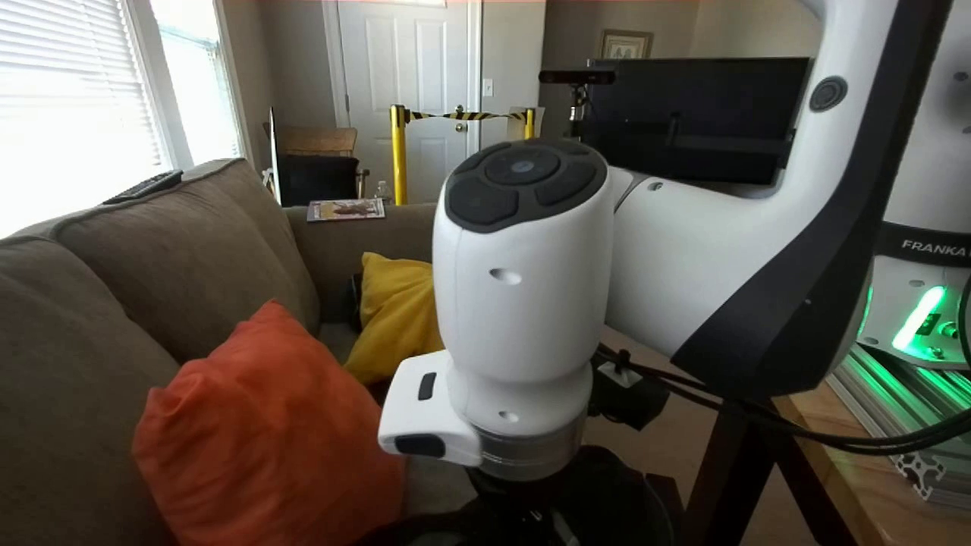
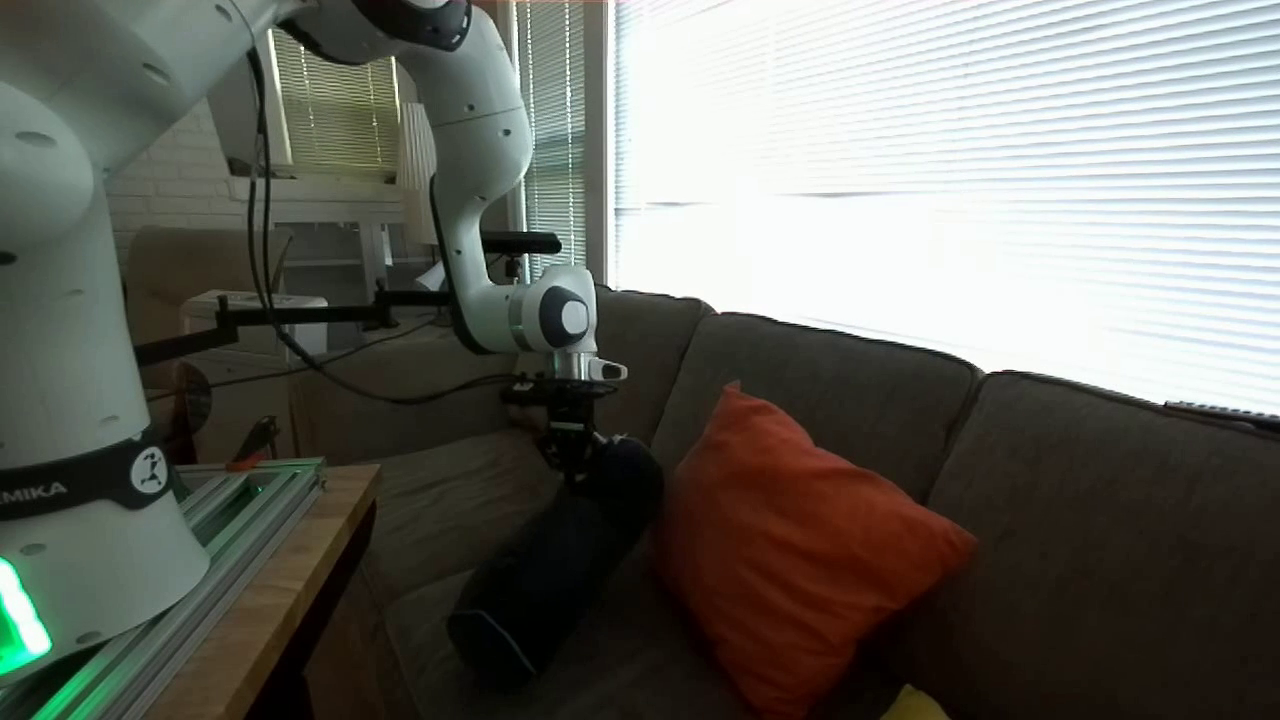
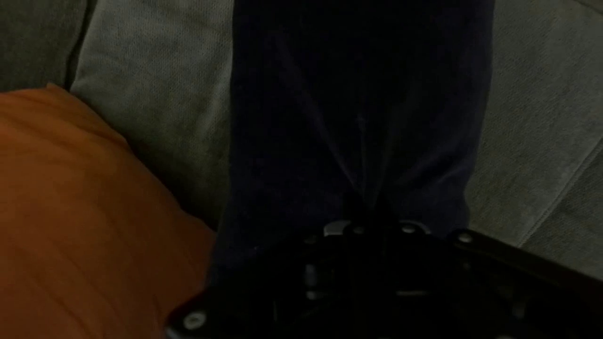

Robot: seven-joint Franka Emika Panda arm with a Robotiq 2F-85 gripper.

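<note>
My gripper is shut on the fabric of a dark, long cushion (image 3: 362, 113), and creases in the cloth run in toward the fingertips. In exterior view 2 the dark cushion (image 2: 552, 588) slants from the gripper (image 2: 578, 470) down to the sofa seat, its upper end near the fingers. Whether its lower end rests on the seat is hard to tell. From exterior view 1 the fingers are hidden below the arm, with dark cloth (image 1: 601, 500) showing underneath.
An orange pillow (image 2: 804, 540) leans on the sofa backrest (image 2: 828, 372), close beside the dark cushion. Toward the sofa's far arm lies a yellow pillow (image 1: 396, 314). The wooden table (image 2: 258, 600) bearing the robot base stands across from the seat.
</note>
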